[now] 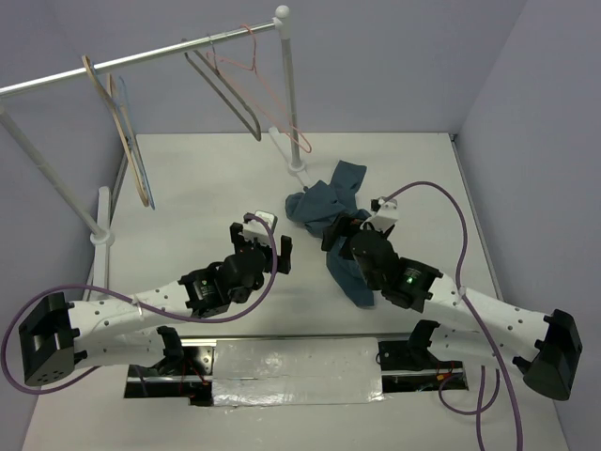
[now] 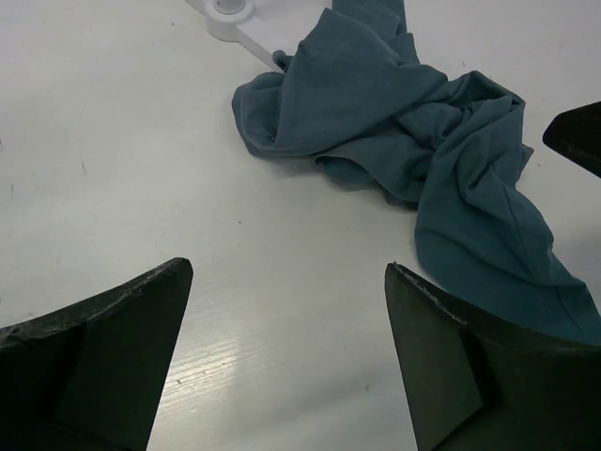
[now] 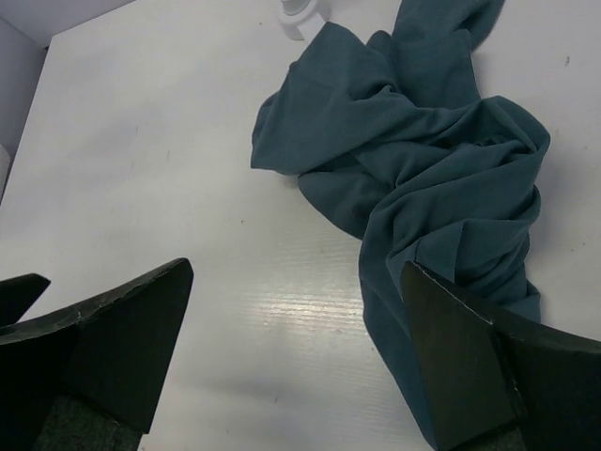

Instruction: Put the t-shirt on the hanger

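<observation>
A crumpled dark teal t-shirt (image 1: 322, 201) (image 2: 366, 94) (image 3: 413, 160) lies on the white table toward the back middle, trailing toward the front under my right gripper. My left gripper (image 1: 261, 252) is open and empty, left of the shirt. My right gripper (image 1: 346, 237) is open above the shirt's trailing part. Several hangers hang from the rail (image 1: 141, 56): a pink hanger (image 1: 277, 108), a grey hanger (image 1: 225, 99) and others at the left (image 1: 122, 122).
The rack's white posts and feet (image 1: 101, 240) stand at the back and left edge. Bare table (image 1: 178, 188) spreads left of the shirt. Grey walls bound the sides and back.
</observation>
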